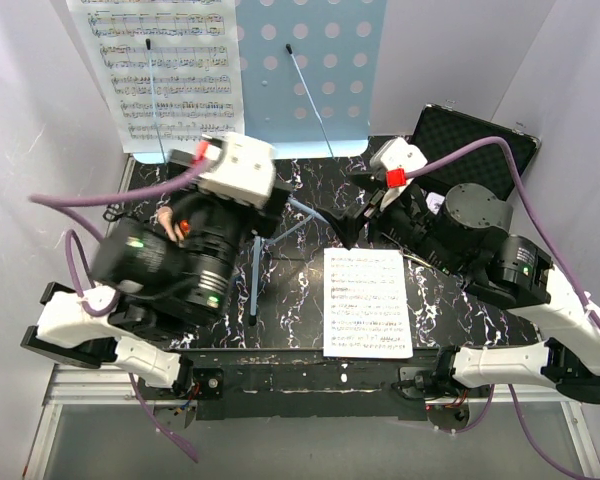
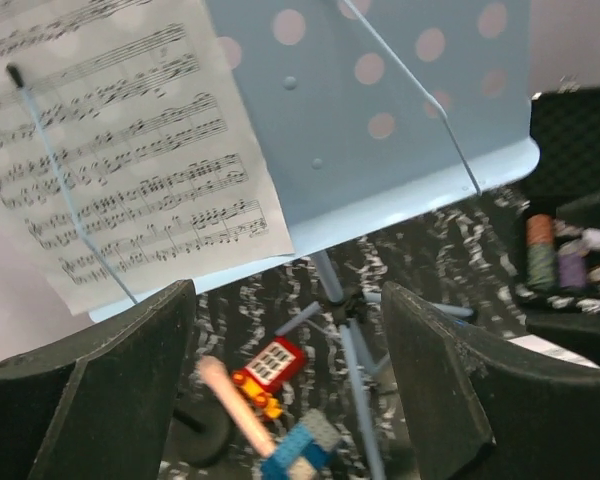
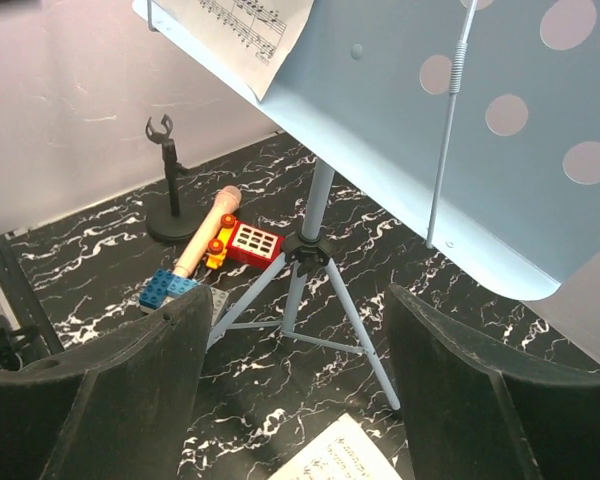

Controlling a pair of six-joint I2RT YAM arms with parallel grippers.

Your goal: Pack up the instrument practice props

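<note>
A blue music stand (image 1: 310, 90) holds a printed score (image 2: 150, 170) under wire clips, its tripod (image 3: 310, 258) below. My left gripper (image 1: 242, 200), blurred from above, hangs over the props, part open with nothing seen between its fingers. Beneath it lie a pink microphone (image 3: 212, 225), a red toy phone (image 3: 255, 245), toy blocks (image 3: 165, 295) and a black mic stand (image 3: 170, 220). My right gripper (image 1: 352, 208) stands open right of the tripod, facing the stand. A loose score sheet (image 1: 366, 300) lies at the front.
An open black case (image 1: 490, 150) with small items inside (image 2: 570, 265) stands at the back right. Walls enclose the table; its bare surface (image 1: 460, 310) shows at front right.
</note>
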